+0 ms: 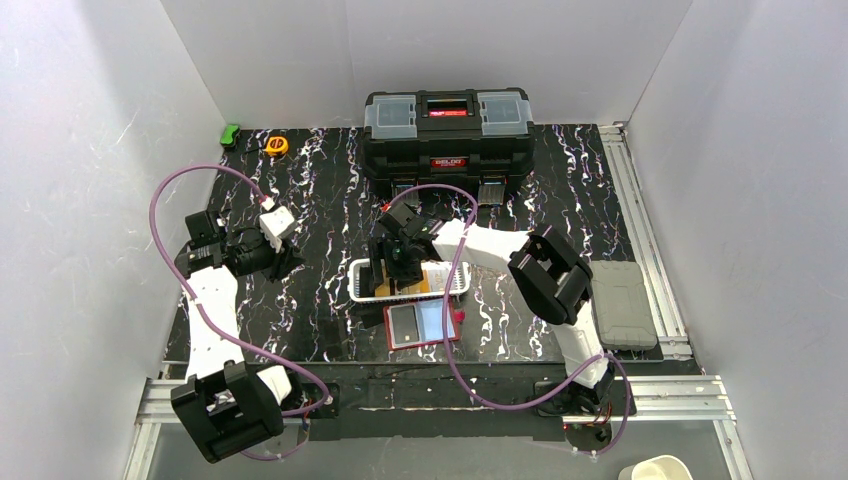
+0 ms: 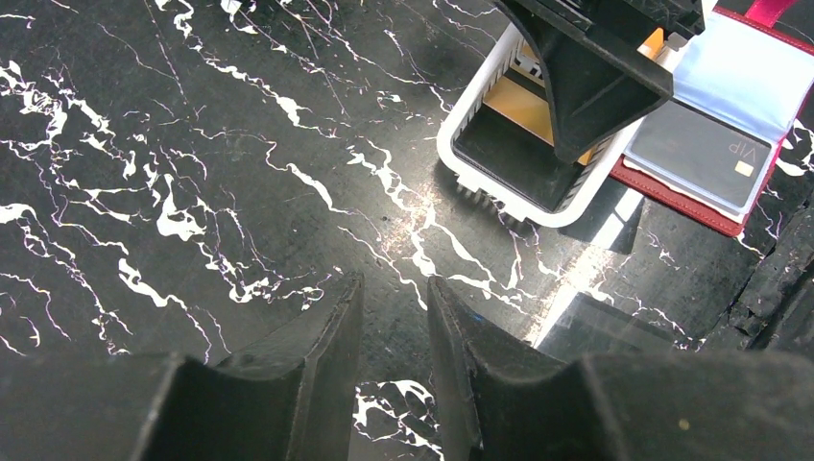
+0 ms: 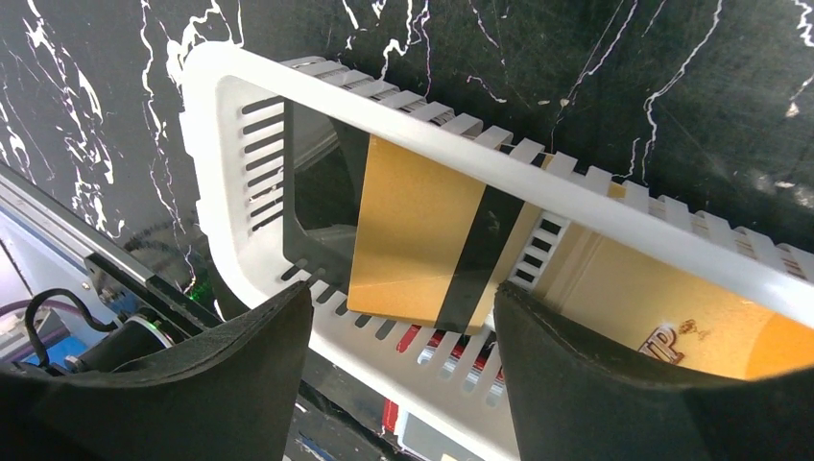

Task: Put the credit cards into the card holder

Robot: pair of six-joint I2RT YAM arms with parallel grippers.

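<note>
In the white slotted basket (image 1: pixel 353 281) lie several cards. The right wrist view shows a dark card (image 3: pixel 322 197) at the basket's one end, a gold card with a black stripe (image 3: pixel 415 226) beside it, and a gold-orange card (image 3: pixel 706 322) farther along. My right gripper is open over the gold card, its fingers apart with nothing held between them. The red-edged card holder (image 2: pixel 715 144) lies spread beside the basket, with a grey card showing under its clear pocket. Over bare table to the left, my left gripper stands part open and empty.
A black toolbox (image 1: pixel 448 140) stands at the back. An orange tape measure (image 1: pixel 276 146) and a green item (image 1: pixel 230 136) sit at the far left, a grey case (image 1: pixel 622 305) at the right. Between left gripper and basket the table is clear.
</note>
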